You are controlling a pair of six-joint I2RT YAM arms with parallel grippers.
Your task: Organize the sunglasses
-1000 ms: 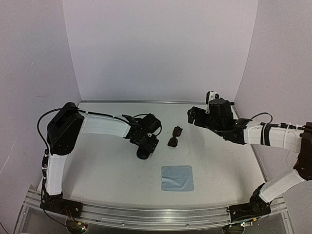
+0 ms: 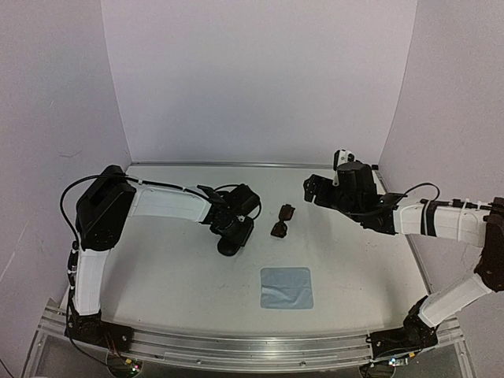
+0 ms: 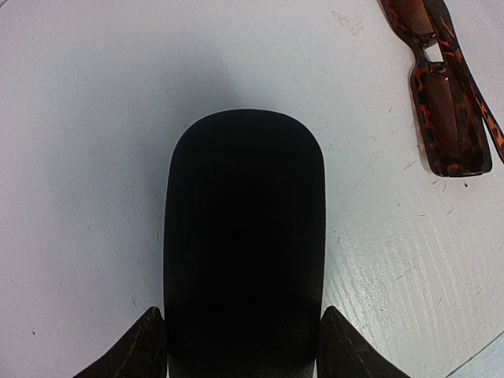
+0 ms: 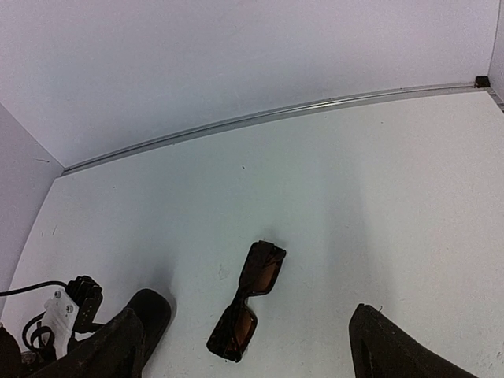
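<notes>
A black glasses case lies under my left gripper, whose fingertips sit at both sides of the case; whether they grip it is unclear. Tortoiseshell sunglasses lie folded on the white table, right of the case. My right gripper stands open to the right of and above the sunglasses, empty.
A light blue cloth lies at the front middle of the table. Walls stand at the back and both sides. The rest of the tabletop is clear.
The case's visible end under my left gripper has shifted slightly left since a second ago. My right gripper has moved down very slightly. The sunglasses have not moved.
</notes>
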